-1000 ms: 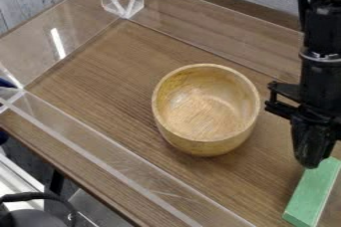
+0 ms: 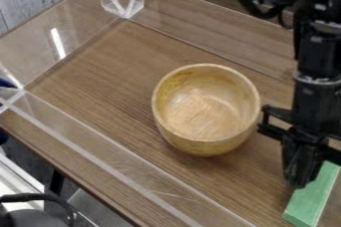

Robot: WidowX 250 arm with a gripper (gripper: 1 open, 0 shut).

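Note:
My black gripper is low at the right edge of the camera view, shut, with its tip over the upper end of a flat green block lying on the wooden table. Whether the tip touches the block I cannot tell. A round wooden bowl stands left of the gripper, apart from it and empty.
The wooden tabletop is clear left of the bowl. Transparent panels edge the table at the top and left. A dark object with a cable sits beyond the table's lower left edge.
The gripper has moved down and a little left over the green block's upper end. The bowl and block look unmoved.

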